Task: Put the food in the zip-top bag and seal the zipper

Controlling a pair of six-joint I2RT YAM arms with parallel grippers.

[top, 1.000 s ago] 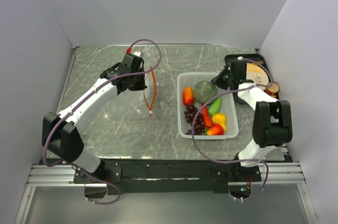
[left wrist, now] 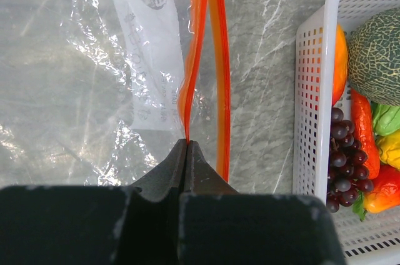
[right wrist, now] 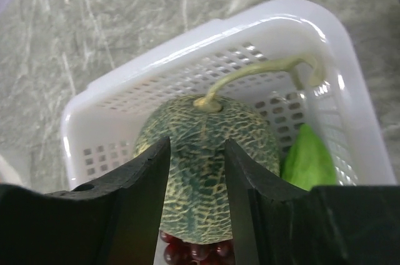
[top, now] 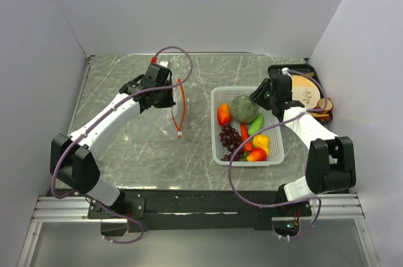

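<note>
The clear zip top bag lies flat on the table, its orange zipper running along the side towards the basket. My left gripper is shut on one orange strip at the bag's mouth, and the two strips stand apart there. A green netted melon rests in the white basket, its pale curled stem pointing to the basket wall. Over the melon, my right gripper is part open with a gap between its fingers; whether they touch the melon, I cannot tell.
Also in the basket are a tomato-like orange-red item, dark grapes, a red pepper, a green pepper and a yellow pepper. Behind my right gripper stands a black tray of other food. Front table is clear.
My right arm has swung outward a little, and its fingers have spread apart over the melon. The left arm, the bag and the basket look unmoved.
</note>
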